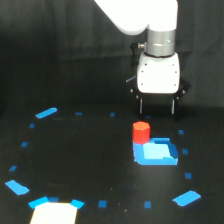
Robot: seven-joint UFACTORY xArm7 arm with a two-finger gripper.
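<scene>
A red block (141,131) is at the back left of a small blue tray (172,158), right of centre on the black table. Whether the block rests in the tray or stands just behind its rim, I cannot tell. A pale blue piece (156,151) fills much of the tray's middle. My gripper (157,108) hangs above and behind these, pointing down. Its two thin dark fingers are spread apart, and nothing shows between them.
A white object (53,214) is cut off by the front edge at left. Flat blue strips (46,113) and small blue squares mark the table at several places. The left and middle of the table are otherwise clear.
</scene>
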